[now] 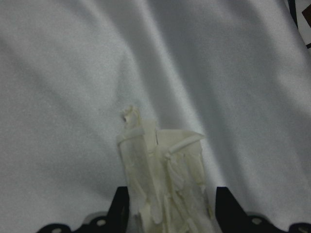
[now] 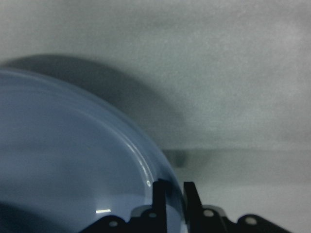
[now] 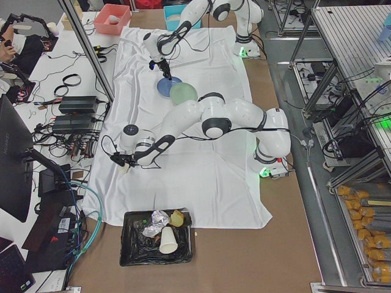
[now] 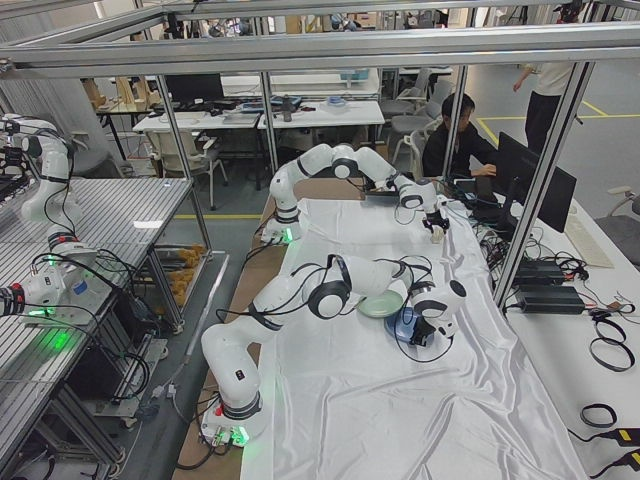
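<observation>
Crumpled cream paper [image 1: 163, 174] lies on the white cloth between the parted fingers of my left gripper, low over it; in the camera left view that gripper [image 3: 122, 160] is at the cloth's left side. My right gripper has its fingertips either side of the rim of a blue plate [image 2: 77, 131]; whether they grip it is unclear. A green plate [image 3: 184, 93] lies beside the blue plate [image 3: 164, 86], nearer the left arm.
A black bin [image 3: 134, 244] holding foil, a white cup and a yellow item sits beyond the cloth. Monitors [image 3: 15, 159] and cables border the left. The cloth between bin and left arm is clear.
</observation>
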